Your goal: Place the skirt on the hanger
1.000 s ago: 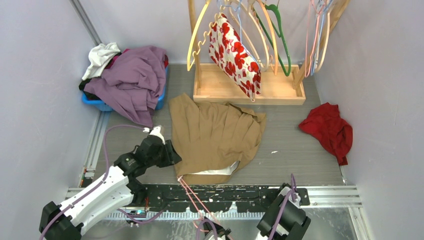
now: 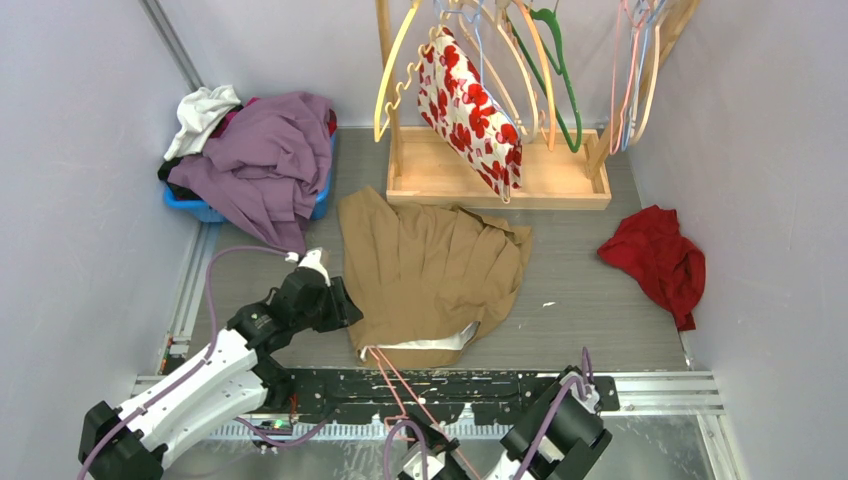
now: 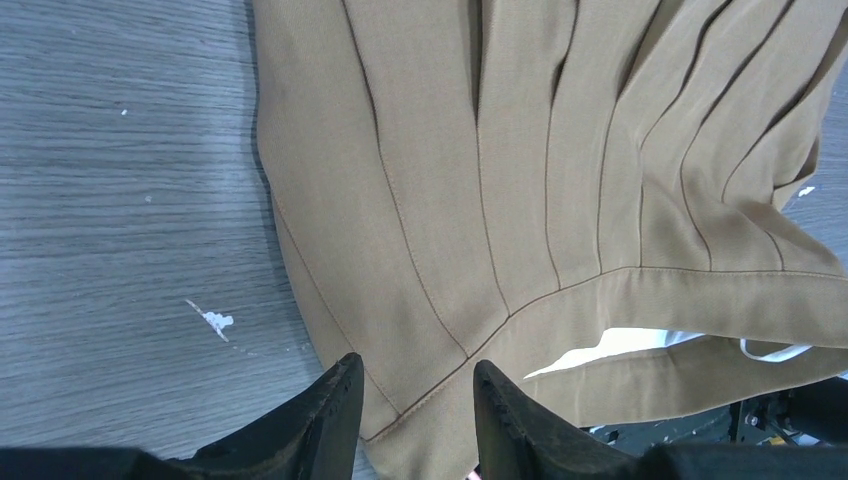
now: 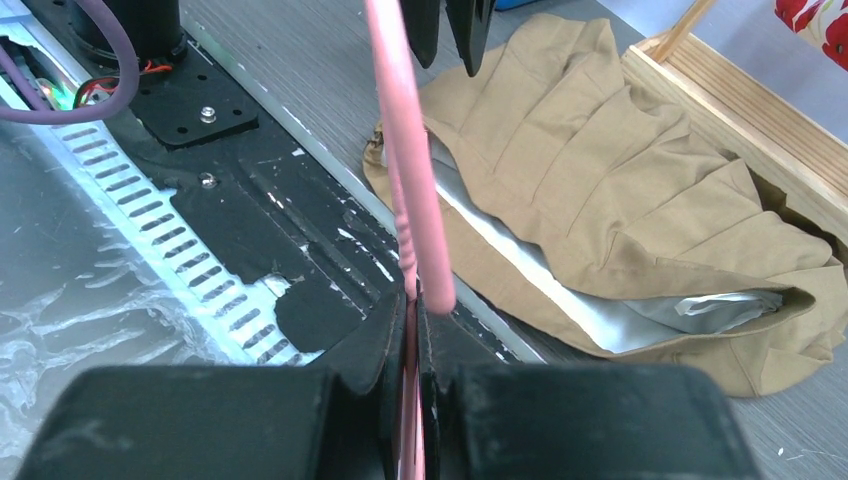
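Observation:
A tan pleated skirt [image 2: 435, 270] lies flat across the middle of the floor, its waistband gaping toward the front and showing white lining [image 4: 550, 275]. My right gripper is shut on a pink hanger [image 4: 425, 200], whose far end reaches the left part of the skirt's waist opening. Whether that end is inside the opening I cannot tell. At the skirt's left front corner my left gripper is open, its fingers [image 3: 335, 410] apart above the waistband [image 3: 430, 440]; in the top view its tip overlaps the skirt's left edge.
A wooden rack [image 2: 570, 185] with several hangers and a red-flowered garment [image 2: 470, 115] stands behind the skirt. On the left is a blue basket [image 2: 205, 212] heaped with clothes; a red cloth [image 2: 655, 260] lies at right. Floor between skirt and red cloth is clear.
The hanger's far end has shifted slightly right and back, and the right arm has moved a little left. The left arm and skirt look unchanged.

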